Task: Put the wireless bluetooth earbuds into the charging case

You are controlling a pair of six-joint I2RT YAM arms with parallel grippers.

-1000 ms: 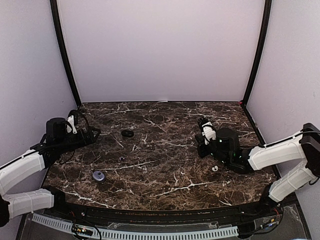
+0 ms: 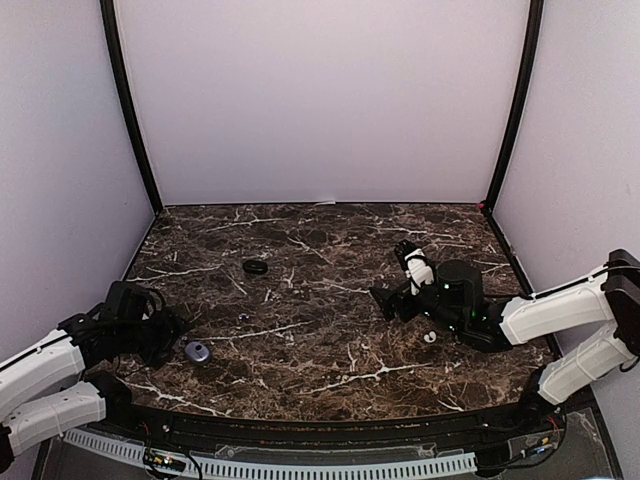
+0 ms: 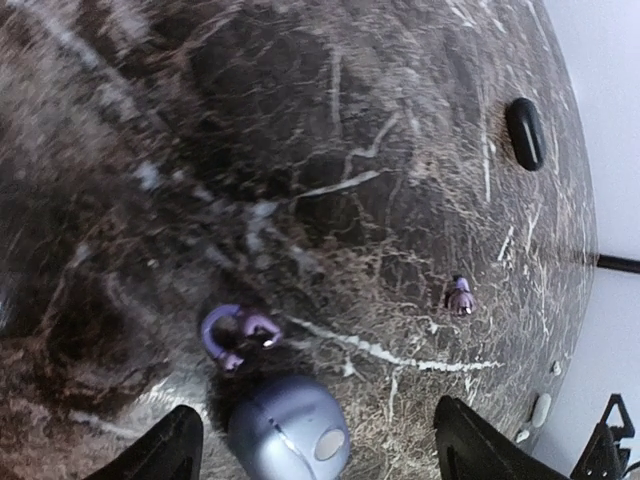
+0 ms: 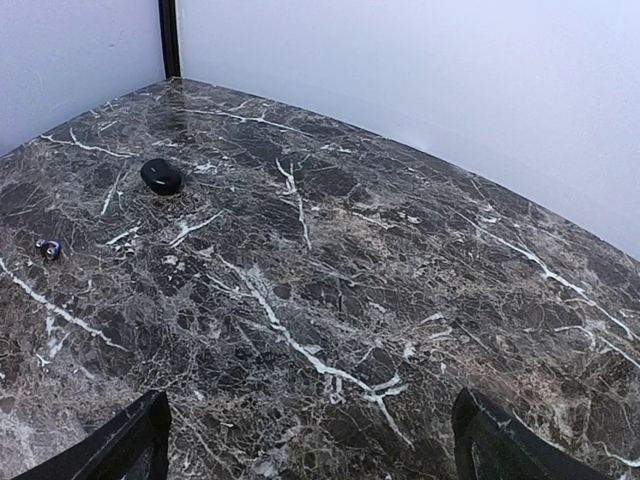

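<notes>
A rounded lilac-grey case (image 3: 290, 430) with a pale oval spot lies at the front left of the table. In the left wrist view my left gripper is part open, its dark fingers on either side of the case and apart from it. Just beyond the case rests a purple curved earbud (image 3: 238, 335). Another small purple piece (image 3: 461, 298) lies farther right. My right gripper stands open over bare table, nothing between its fingers. Whether the case's lid is shut, I cannot tell.
A black oval case (image 2: 255, 267) lies farther back, left of centre. White pieces (image 2: 430, 337) sit near the right arm, and a smaller pale bit (image 2: 365, 345) is near the centre. Most of the marble-patterned table (image 2: 320, 240) is clear, with walls at the back and sides.
My left arm has come down and toward the front, near the lilac-grey case. The right gripper's fingertips have shifted slightly to the left and toward the front. The objects have stayed put.
</notes>
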